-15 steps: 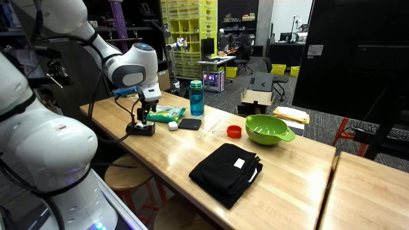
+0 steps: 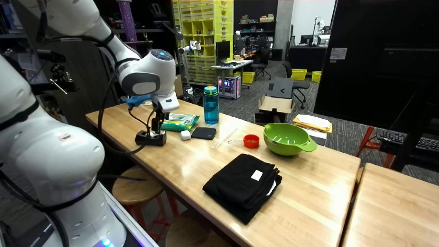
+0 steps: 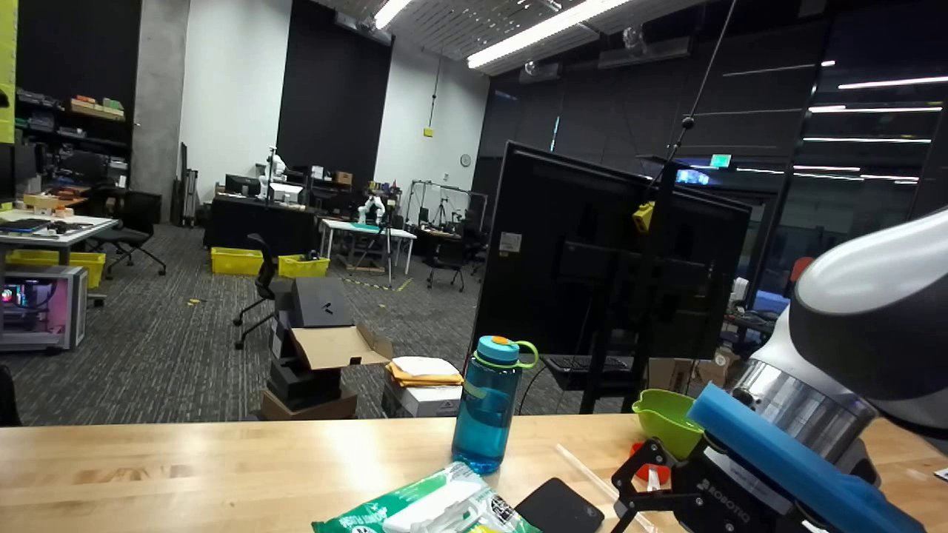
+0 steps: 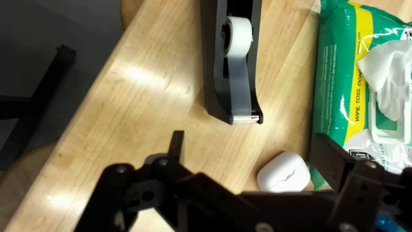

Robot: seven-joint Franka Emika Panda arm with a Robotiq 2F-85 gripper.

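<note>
My gripper is open in the wrist view, its two fingers spread wide with nothing held between them. Ahead of the fingertips, on the wooden table, lies a black tape dispenser [image 4: 211, 58] with a white tape roll [image 4: 240, 36]. A small white case [image 4: 285, 172] rests near the right finger [image 4: 328, 156]. Beyond that finger is a green wipes pack [image 4: 334, 96], a wipe poking from its lid. From exterior view 1, the gripper [image 2: 159, 122] hangs just above the dispenser [image 2: 151, 140]; whether they touch is unclear.
Right of the white case are a black flat item [image 2: 204, 133], a blue bottle [image 2: 211, 107], a red measuring cup [image 2: 251, 141] and a green bowl [image 2: 284, 139]. Folded black cloth [image 2: 242, 185] lies nearer the front edge. Bare table [image 2: 185, 164] stretches between the dispenser and the cloth.
In exterior view 1 my arm and gripper have shifted right and slightly lower over the past second. The dispenser and the other table objects have stayed in place.
</note>
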